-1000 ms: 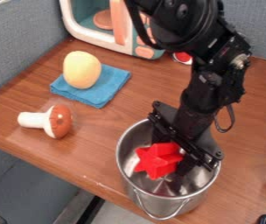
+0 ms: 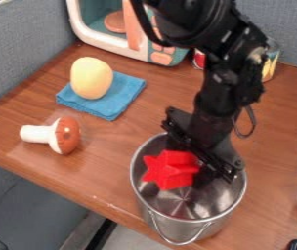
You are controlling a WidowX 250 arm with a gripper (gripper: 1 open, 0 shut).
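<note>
A metal bucket (image 2: 188,215) with a handle stands at the front of the wooden table. Inside its mouth is a red star-shaped object (image 2: 167,169), with the black gripper (image 2: 190,166) reaching down over it from above. The fingertips are partly hidden by the star and the bucket, so whether they hold it cannot be seen.
An egg (image 2: 91,78) rests on a blue cloth (image 2: 113,103) at the back left. A mushroom toy (image 2: 63,136) lies left of the bucket. A toy appliance (image 2: 99,29) and cans stand at the back. Small items are at the right edge.
The arm and gripper have shifted slightly up and back, uncovering cans behind it. The red star has risen a little within the bucket.
</note>
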